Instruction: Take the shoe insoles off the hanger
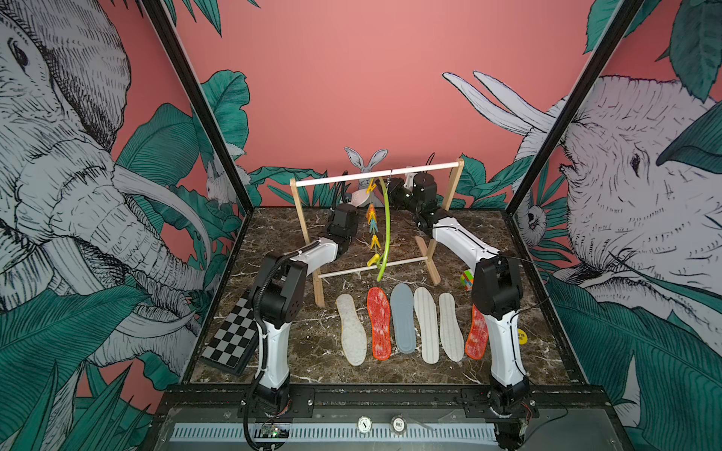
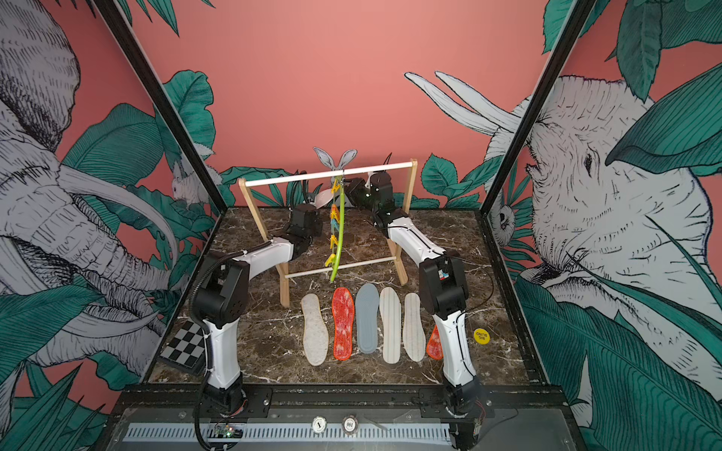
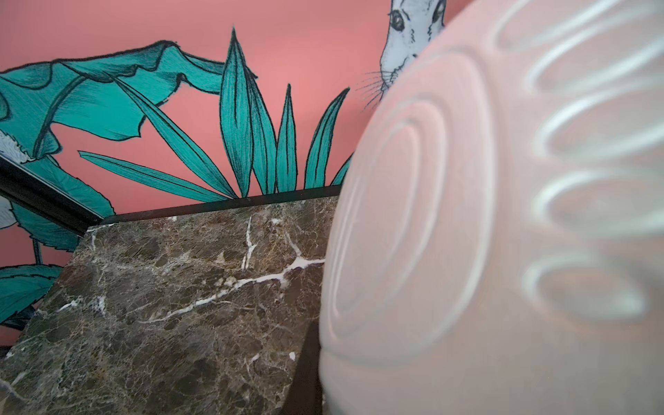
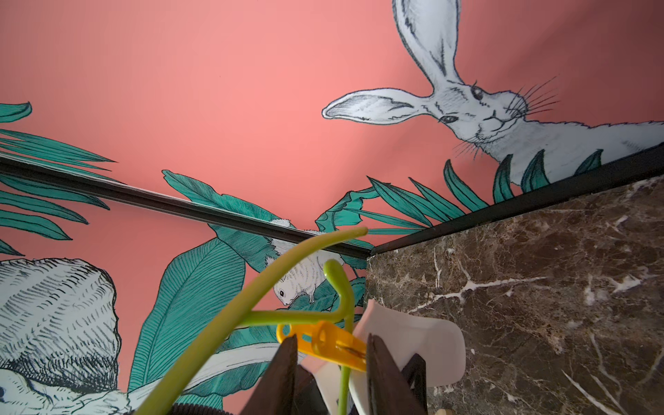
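Observation:
A green hanger [image 1: 386, 225] hangs upright from the rack's white top bar [image 1: 338, 176], carrying several yellow and orange clips [image 1: 372, 212]. A pale pink insole [image 1: 363, 196] with embossed rings is beside my left gripper near the hanger's top and fills much of the left wrist view; whether it is clipped or held cannot be told. My right gripper is at the hanger top, its fingers beside a yellow clip [image 4: 325, 339], with the pale piece behind. Several insoles, including red [image 1: 379, 323] and grey [image 1: 404, 319], lie along the table front.
The wooden rack [image 1: 316, 289] straddles the middle. A checkered board [image 1: 229, 338] lies at front left; a yellow round sticker [image 2: 481, 336] is at right. Marble table shows free at the back corners.

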